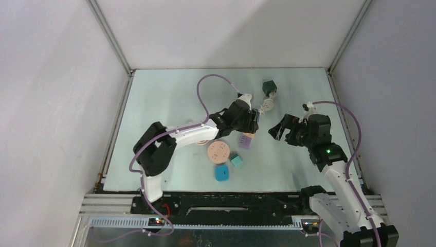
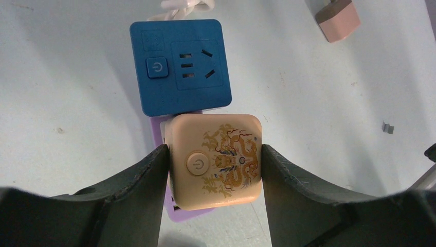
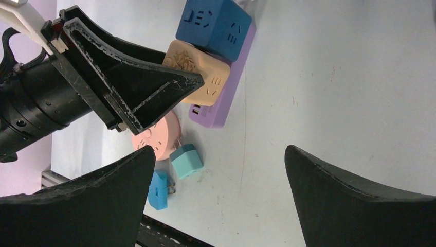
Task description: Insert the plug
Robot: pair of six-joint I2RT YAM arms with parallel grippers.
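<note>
A peach cube plug [image 2: 216, 162] with a gold dragon print is gripped by my left gripper [image 1: 251, 122], shut on it. It sits over a purple power strip [image 3: 221, 113], directly beside a blue cube plug [image 2: 180, 67] that also stands on the strip; whether the peach plug is seated is hidden. In the right wrist view the peach plug [image 3: 208, 77] shows its socket side face. My right gripper [image 1: 282, 128] is open with nothing between its fingers, right of the strip.
A dark green cube [image 1: 269, 87] with a coiled white cord lies at the back. A round pink socket [image 1: 218, 152], a teal cube [image 1: 236, 159] and a light blue piece [image 1: 221, 173] lie in front. The right side of the board is mostly clear.
</note>
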